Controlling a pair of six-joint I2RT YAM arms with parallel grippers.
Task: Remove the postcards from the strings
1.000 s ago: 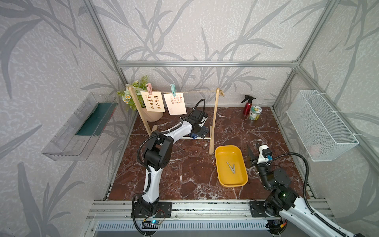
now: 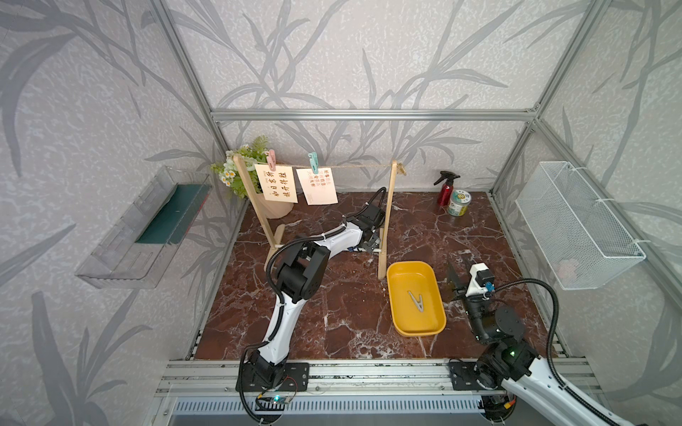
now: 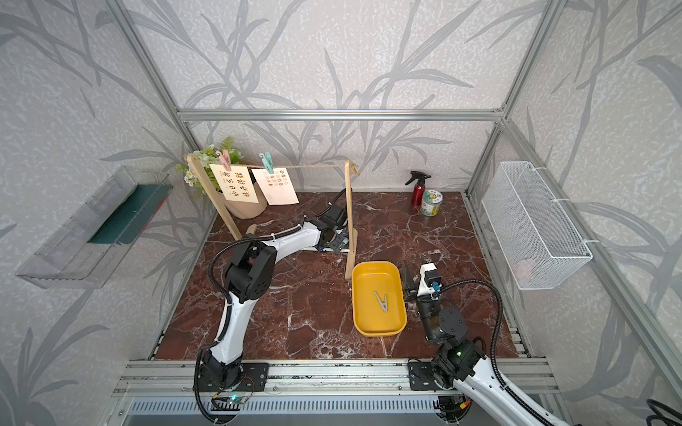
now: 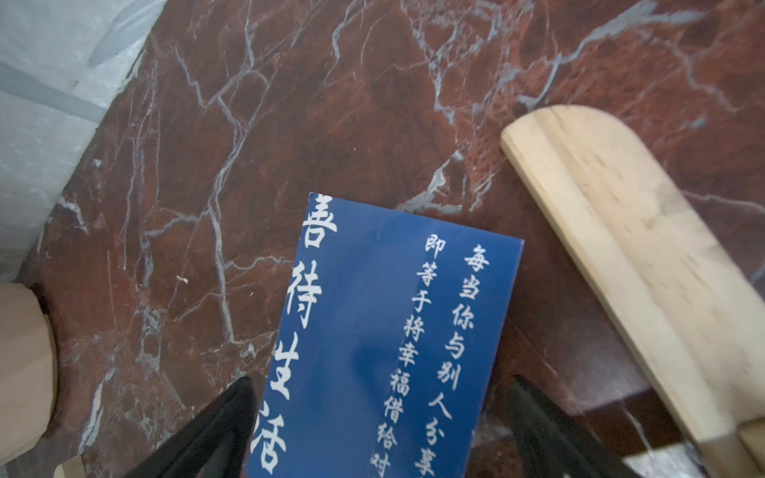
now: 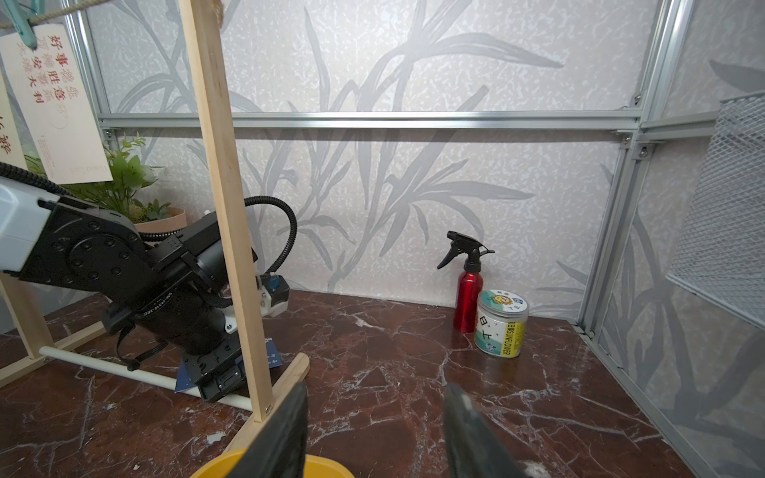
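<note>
Two white postcards hang from the string by clips, one (image 2: 275, 186) under a pink clip (image 2: 270, 160), the other (image 2: 317, 188) under a teal clip (image 2: 313, 162). In the left wrist view a blue postcard (image 4: 374, 334) lies flat on the table by the stand's wooden foot (image 4: 613, 223). My left gripper hangs low over it, open, with nothing visible gripped. My right gripper stands open beside the yellow tray, empty.
The yellow tray (image 2: 396, 326) holds a grey clip (image 2: 416, 301). A red spray bottle (image 2: 444, 193) and a can (image 2: 459, 206) stand at the back right. Behind the postcards is a potted plant (image 2: 240, 170); wire baskets hang on both side walls.
My left arm has shifted slightly to the right within the stand. The hanging postcards have moved very slightly; my right arm has barely moved.
</note>
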